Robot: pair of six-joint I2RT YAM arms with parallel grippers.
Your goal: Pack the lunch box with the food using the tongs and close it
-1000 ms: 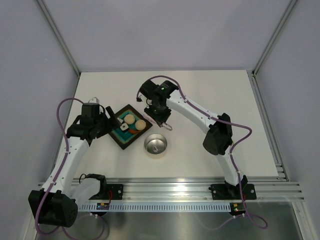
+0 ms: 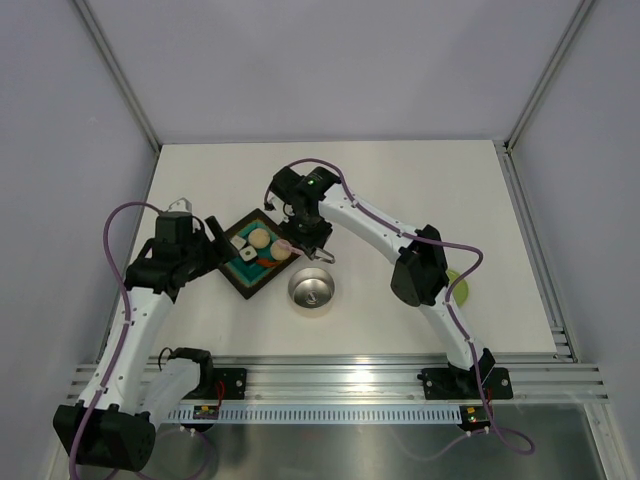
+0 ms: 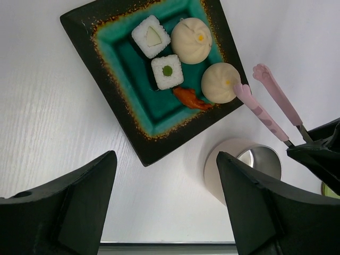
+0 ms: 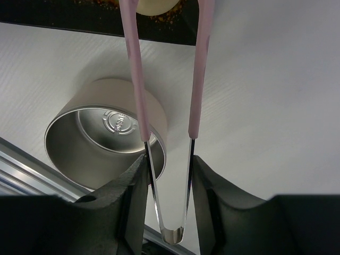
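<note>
A dark square plate [image 3: 139, 146] with teal centre holds two buns [image 3: 192, 40], two rice rolls [image 3: 167, 72] and an orange shrimp piece [image 3: 188, 98]. My left gripper [image 2: 210, 238] hovers over the plate's left side, its fingers apart and empty in the left wrist view. My right gripper holds metal tongs with pink tips [image 3: 276, 95]; the tong tips reach over the right-hand bun at the plate's edge, standing apart.
A steel cup [image 2: 312, 288] stands just in front of the plate. A green round item [image 2: 458, 290] is partly hidden behind the right arm. The back of the table is clear.
The right arm and tongs have moved leftward over the plate toward the right-hand bun. The left arm has shifted slightly toward the front.
</note>
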